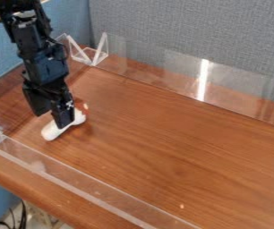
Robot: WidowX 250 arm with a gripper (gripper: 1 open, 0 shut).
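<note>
My black gripper [55, 109] is low over the left part of the wooden table, pointing down with its fingers open. A white elongated object [55, 129] with a red part toward its upper right end lies on the table just below and behind the fingers, partly hidden by them. I cannot tell what the object is, or whether the fingers touch it.
The wooden table [182, 143] is clear in the middle and to the right. Transparent walls edge it at back and front. A white bracket [89, 55] stands at the back left corner, and cables hang below the lower left edge.
</note>
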